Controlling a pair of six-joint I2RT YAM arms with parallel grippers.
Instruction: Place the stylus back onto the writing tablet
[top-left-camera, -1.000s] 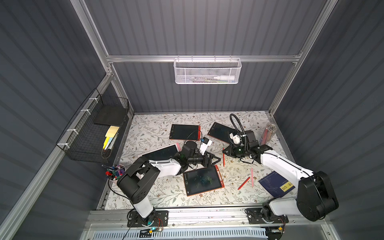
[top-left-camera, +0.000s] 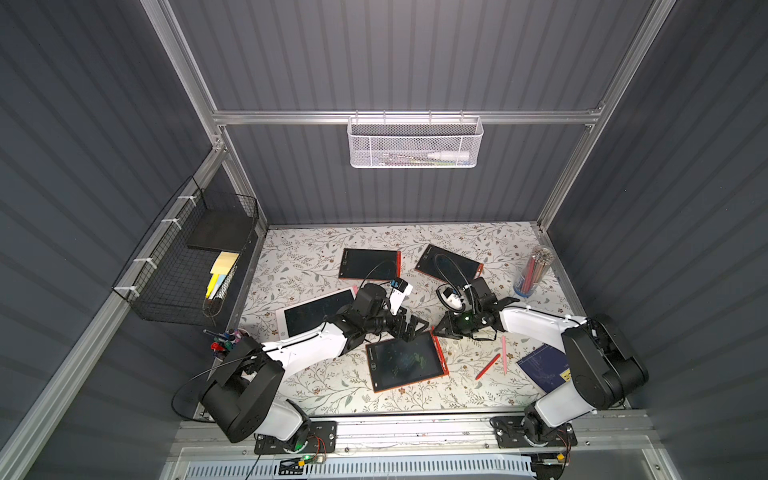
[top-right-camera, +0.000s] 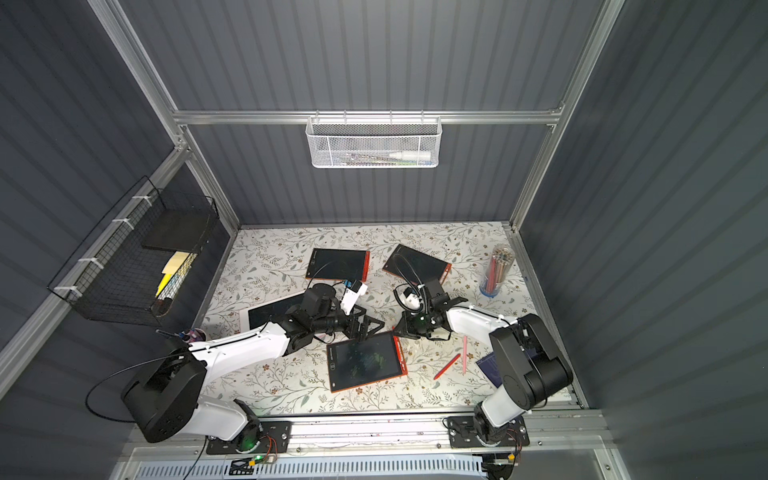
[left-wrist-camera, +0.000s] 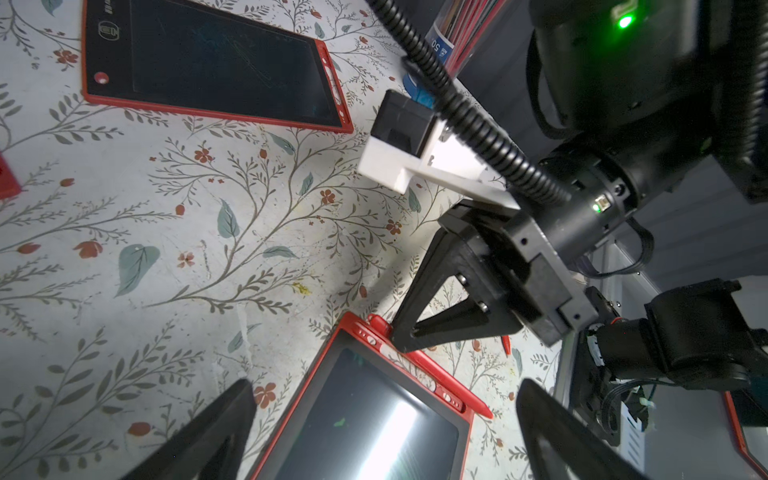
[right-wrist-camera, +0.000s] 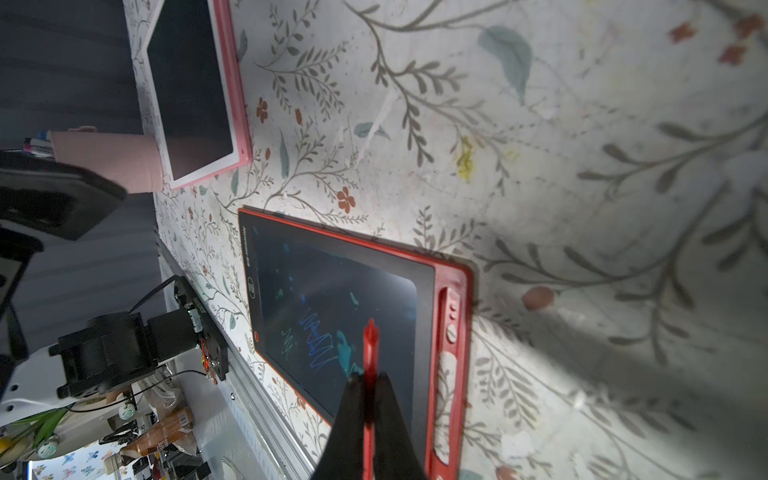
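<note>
The front red-framed tablet (top-left-camera: 404, 360) lies below both grippers. A red stylus (left-wrist-camera: 436, 372) is held at its upper end in my shut right gripper, along the tablet's red side strip with its slot. In the right wrist view the stylus (right-wrist-camera: 369, 352) is between the dark fingertips, over the tablet. My left gripper (top-left-camera: 412, 328) stands open above the tablet's upper part, with nothing between its fingers, facing the right gripper.
Two more tablets (top-left-camera: 369, 264) lie behind, a white one (top-left-camera: 316, 312) at left. A clear pen container (top-left-camera: 533, 272) stands at right. Loose red (top-left-camera: 488, 365) and pink (top-left-camera: 504, 354) styluses lie front right, near a navy pad (top-left-camera: 544, 368).
My right gripper has moved down and left with the red stylus, bringing it to the front tablet's side strip. My left gripper has shifted slightly left.
</note>
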